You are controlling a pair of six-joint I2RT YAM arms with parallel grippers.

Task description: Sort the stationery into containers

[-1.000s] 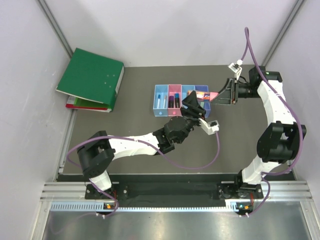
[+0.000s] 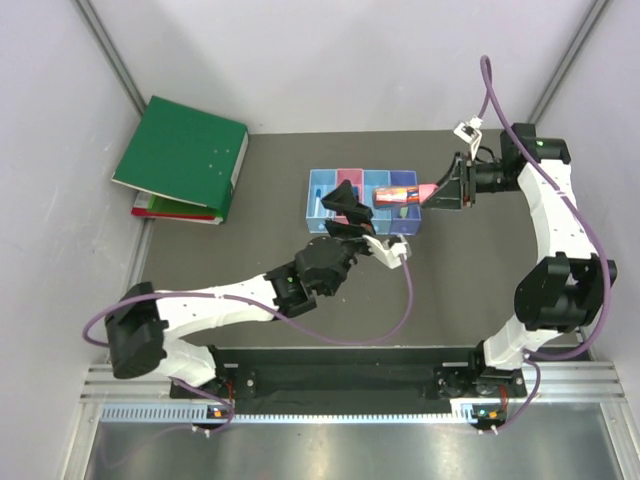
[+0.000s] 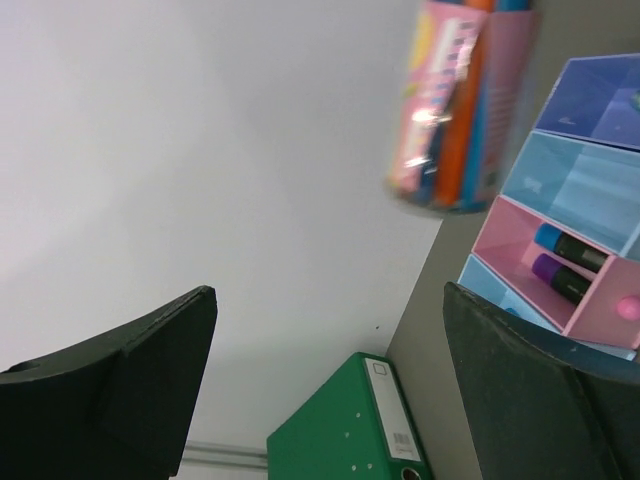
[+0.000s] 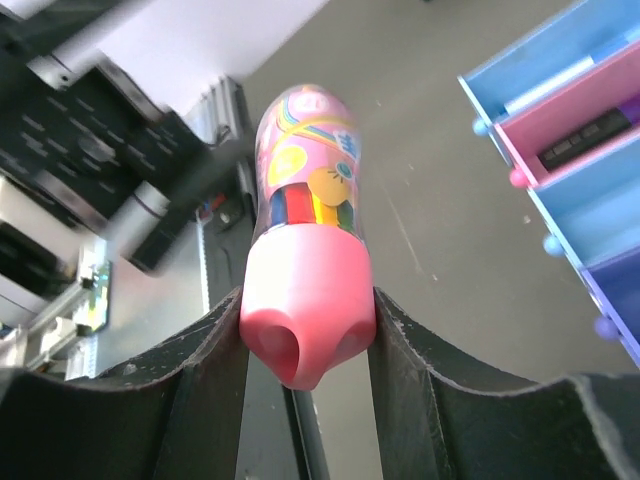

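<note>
My right gripper (image 2: 430,194) is shut on the pink end of a printed cylindrical pack (image 2: 396,196), holding it over the right part of the compartment box (image 2: 350,177). In the right wrist view the pack's pink cap (image 4: 308,290) sits between the fingers, with a bright pattern and coloured sticks beyond it. My left gripper (image 2: 335,213) is open over the left part of the box, with its fingers apart and empty. In the left wrist view the pack (image 3: 465,110) hangs blurred beyond the open fingers. Two dark markers (image 3: 570,262) lie in the pink compartment.
Green and red binders (image 2: 185,155) are stacked at the back left. Another blue compartment (image 3: 595,100) and a light blue one (image 3: 570,185) adjoin the pink one. Bare grey table (image 2: 450,290) lies in front of and around the box. Purple cables hang along both arms.
My left gripper has moved left, from beside the pack's free end to over the box's left part. The right gripper still holds the pack in nearly the same place.
</note>
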